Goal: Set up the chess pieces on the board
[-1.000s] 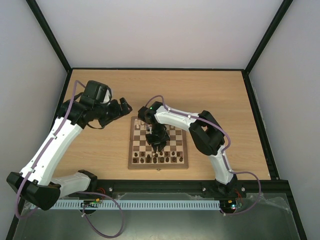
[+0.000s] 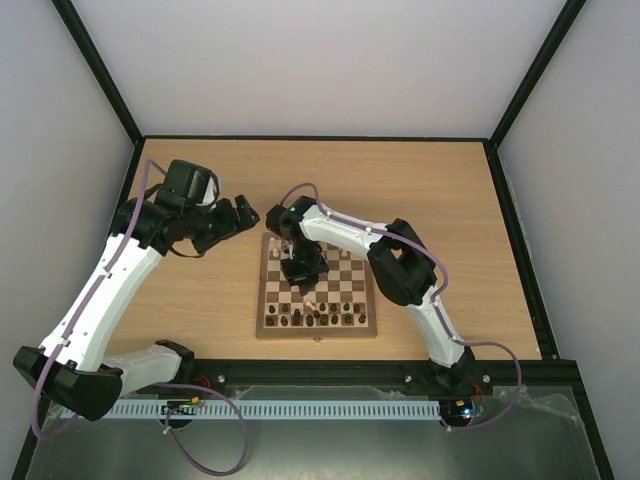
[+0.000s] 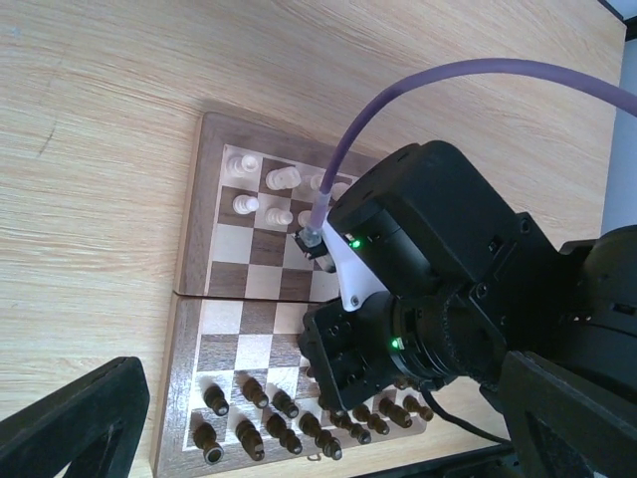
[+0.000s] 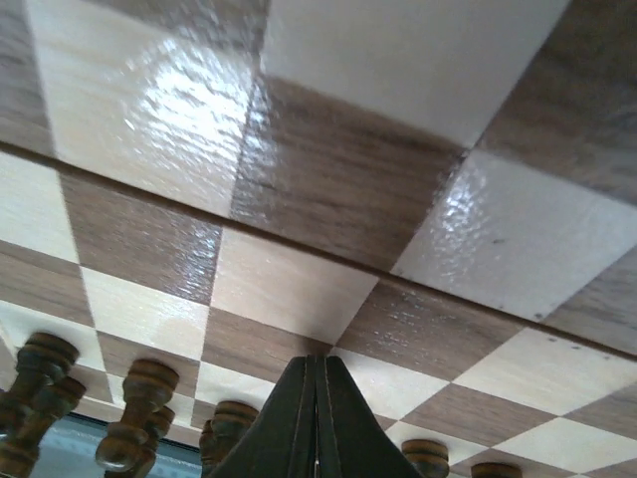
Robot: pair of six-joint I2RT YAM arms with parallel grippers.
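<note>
The chessboard (image 2: pixel 262 300) lies on the table, its two halves meeting at a seam. Fallen and pale, a white chess piece (image 2: pixel 309 303) shows near the dark rows in the top view; the right wrist view hides it behind the fingers. Several white pieces (image 3: pixel 284 178) occupy the far side, and several dark pieces (image 3: pixel 250 439) line the near side. My right gripper is over the board, shut with its tips together and nothing between them. Left of the board, my left gripper (image 2: pixel 247 212) is raised, open and empty.
Standing dark pieces (image 4: pixel 139 413) crowd the area around the right fingertips. The middle squares of the board are bare. Open wooden table (image 2: pixel 430 180) surrounds the board, especially at the back and right.
The fingers of my right gripper closed without catching the fallen white chess piece near the dark rows. The right gripper has moved toward the far side of the board. The left arm has shifted very slightly.
</note>
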